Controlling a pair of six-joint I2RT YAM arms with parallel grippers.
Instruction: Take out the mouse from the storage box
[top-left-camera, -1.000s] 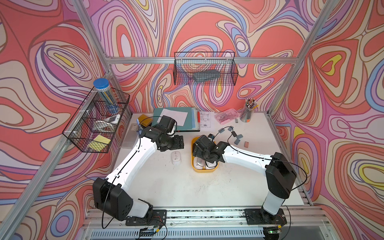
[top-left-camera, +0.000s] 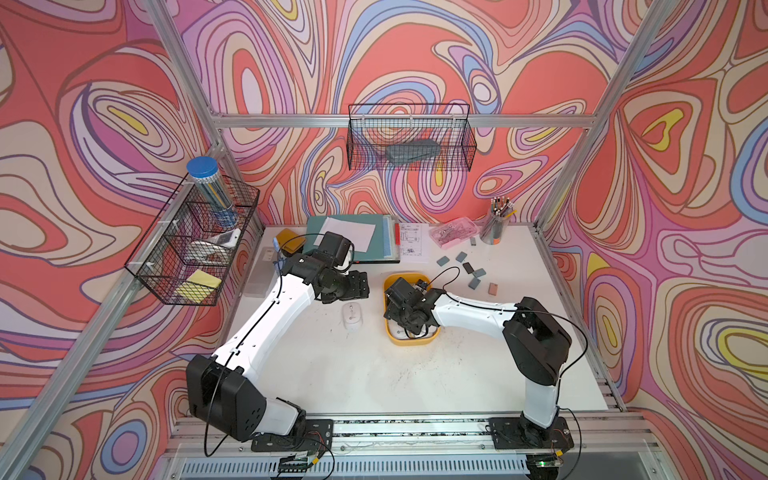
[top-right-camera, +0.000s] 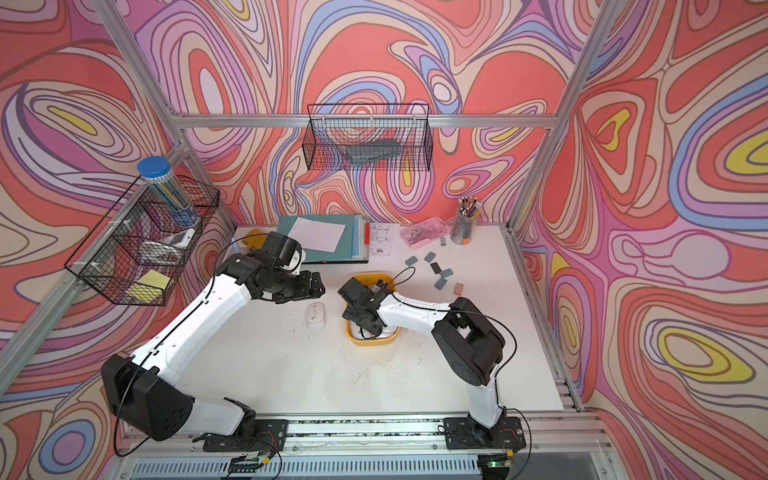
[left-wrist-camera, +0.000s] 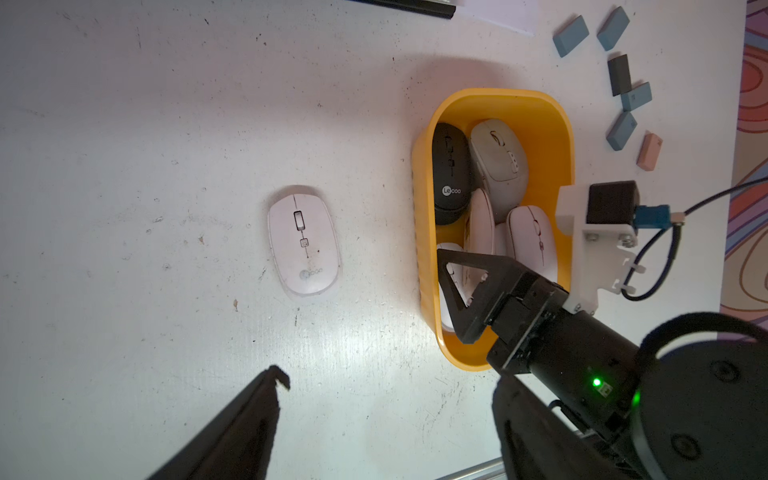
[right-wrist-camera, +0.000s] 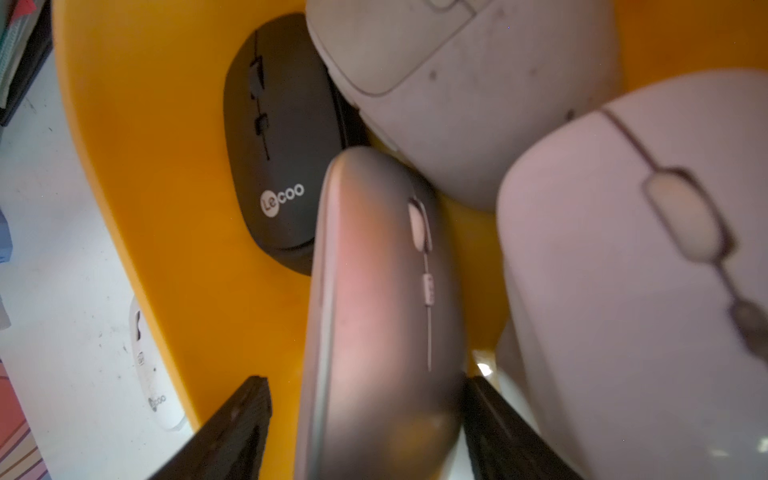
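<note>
A yellow storage box (left-wrist-camera: 424, 192) holds several mice, among them a black one (left-wrist-camera: 450, 164), a grey one (left-wrist-camera: 500, 160) and a white one (left-wrist-camera: 532, 244). In the right wrist view, my right gripper is down in the box, fingers part open either side of a tilted pale mouse (right-wrist-camera: 376, 304); the right finger appears to touch it, the left looks apart. My left gripper hangs open above the table, left of the box. Another white mouse (left-wrist-camera: 304, 244) lies on the table left of the box.
Small blocks (top-left-camera: 468, 268) lie right of the box; a folder (top-left-camera: 368, 248), pink tray (top-left-camera: 453, 232) and pen cup (top-left-camera: 496, 228) line the back. A wire basket (top-left-camera: 184, 272) is at the left. The table's front is clear.
Over the last second my right arm has shifted left and toward the front, its gripper moving lower in the box. The left arm looks still.
</note>
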